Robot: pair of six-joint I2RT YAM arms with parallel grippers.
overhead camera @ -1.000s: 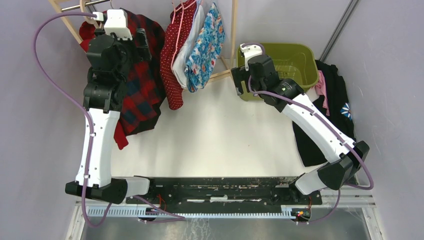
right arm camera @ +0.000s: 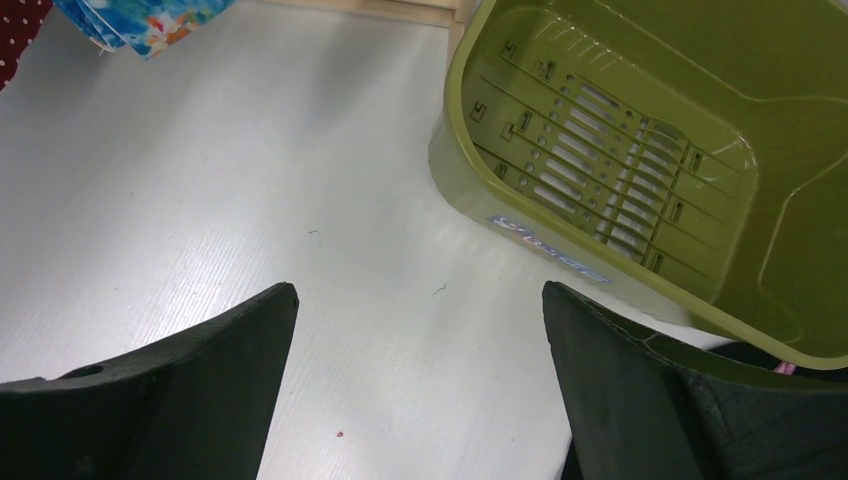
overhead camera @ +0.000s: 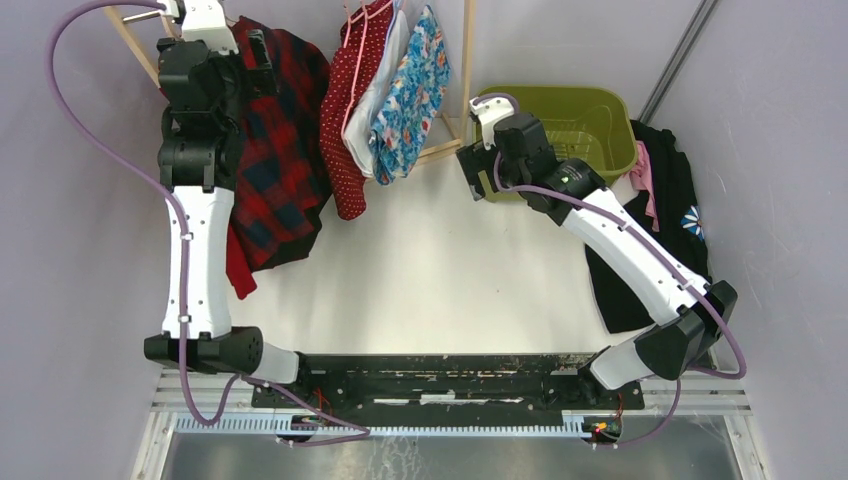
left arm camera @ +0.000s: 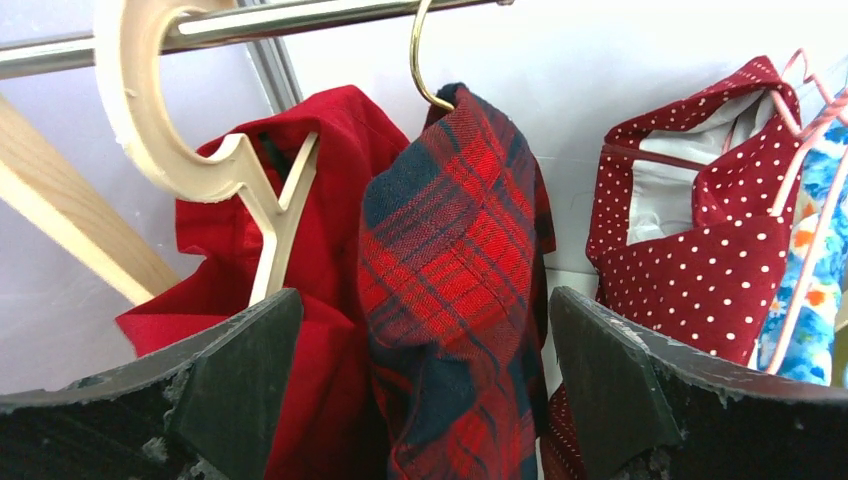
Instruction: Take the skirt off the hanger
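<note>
Several garments hang from the rack in the top view; which of them is the skirt I cannot tell. In the left wrist view a red-and-navy plaid garment (left arm camera: 450,240) hangs from a gold hook (left arm camera: 418,60). To its left is a red garment (left arm camera: 335,220) on a white plastic hanger (left arm camera: 150,110). My left gripper is open in front of these, the plaid cloth showing between its fingers without being gripped. Away by the basket, my right gripper stands open and empty above the white table.
A metal rail (left arm camera: 60,55) crosses above the garments. Right of the plaid hang a dotted red garment (overhead camera: 350,110) on a pink hanger and a blue floral one (overhead camera: 412,95). A green basket (overhead camera: 600,165) stands at the right, beside black clothing (overhead camera: 625,290). Mid-table is clear.
My left gripper has moved farther back and slightly left, toward the rail. The right arm shifted slightly. The garments look unchanged.
</note>
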